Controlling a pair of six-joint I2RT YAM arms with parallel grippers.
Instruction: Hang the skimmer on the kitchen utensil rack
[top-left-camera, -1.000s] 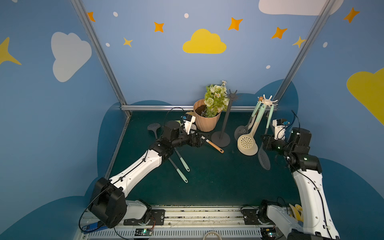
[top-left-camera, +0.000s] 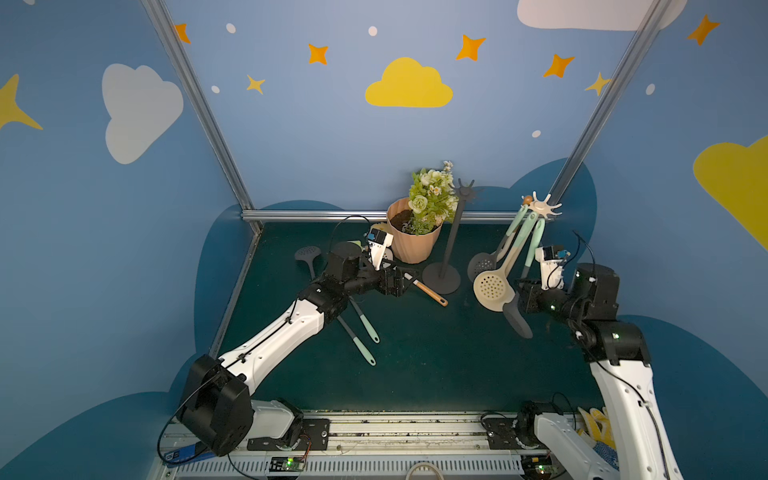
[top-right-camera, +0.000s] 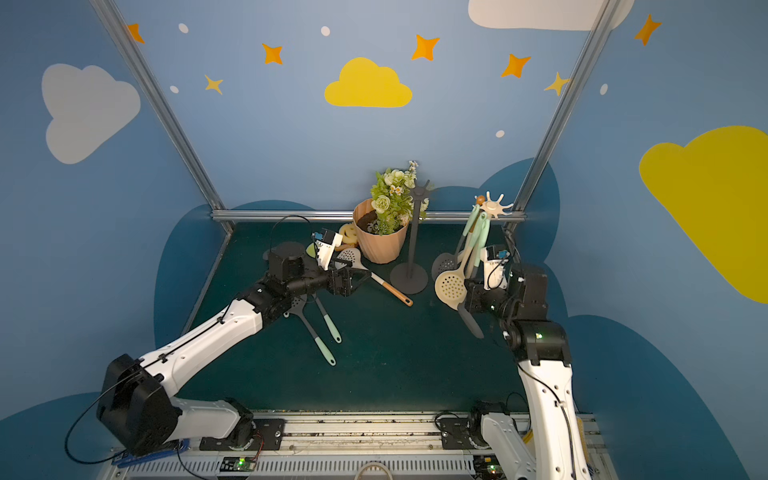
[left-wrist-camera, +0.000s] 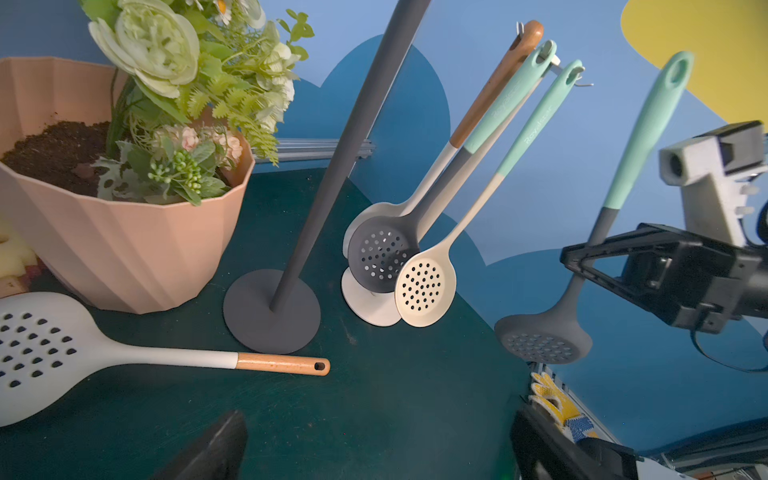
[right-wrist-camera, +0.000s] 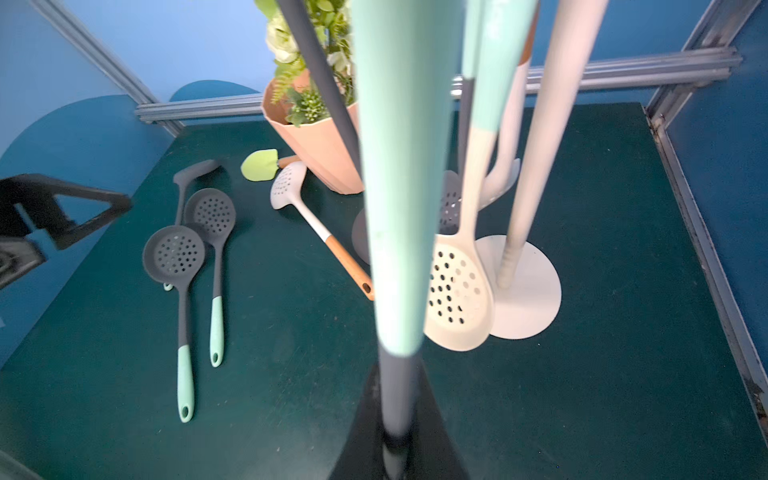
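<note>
A grey skimmer with a mint handle (left-wrist-camera: 652, 128) hangs nearly upright from my right gripper, which is shut on its thin grey shaft. Its perforated head (top-left-camera: 518, 320) is down, clear of the table. The cream utensil rack (top-left-camera: 543, 206) stands at the back right, with several utensils on its hooks, including a cream skimmer (right-wrist-camera: 457, 296). The held handle is on the near side of that rack; whether its hole touches a hook cannot be told. My left gripper (top-left-camera: 397, 281) is open and empty, left of the dark rack (top-left-camera: 442, 277).
A potted plant (top-left-camera: 412, 240) stands behind the left gripper. One white skimmer with a wooden handle (left-wrist-camera: 280, 363) lies before the bare dark rack. Several grey utensils with mint handles (right-wrist-camera: 185, 384) lie on the left. The front middle of the table is clear.
My right gripper has moved a little left with the skimmer, whose head has turned and shifted left, now partly in front of the cream skimmer. The left arm has not moved.
</note>
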